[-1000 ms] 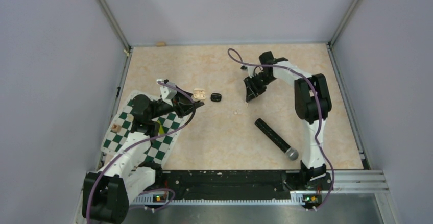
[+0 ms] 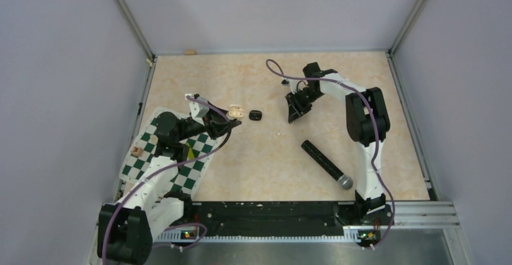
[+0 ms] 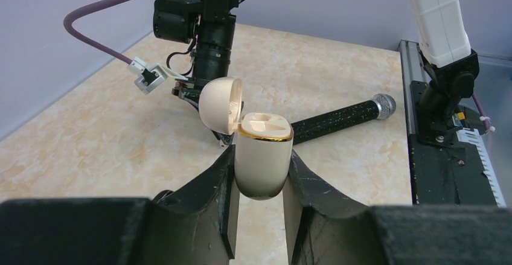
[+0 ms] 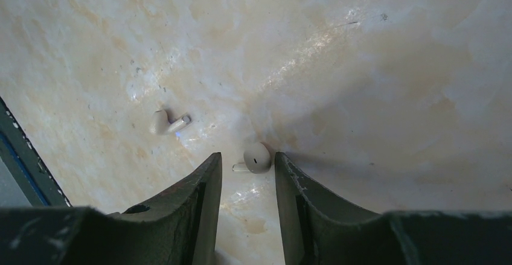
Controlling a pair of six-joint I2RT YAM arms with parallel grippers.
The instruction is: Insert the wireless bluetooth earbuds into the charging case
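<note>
The cream charging case (image 3: 263,159) has its lid (image 3: 218,105) swung open and a gold band round its rim. My left gripper (image 2: 235,122) is shut on its body, holding it up. One white earbud (image 4: 258,158) lies on the table between the fingertips of my right gripper. The fingers stand open around it, the right-hand finger (image 4: 290,174) very close to the bud and a gap on the other side. A second earbud (image 4: 164,124) rests apart, to the left in the right wrist view.
A small black case (image 2: 255,115) lies between the two grippers. The black microphone (image 2: 326,163) is nearer the front, right of centre. A green-and-white checkered cloth (image 2: 196,168) lies under the left arm. The front middle of the table is clear.
My right gripper has shifted slightly to the left and toward the front, down over the earbud. The left arm and the case have stayed in place.
</note>
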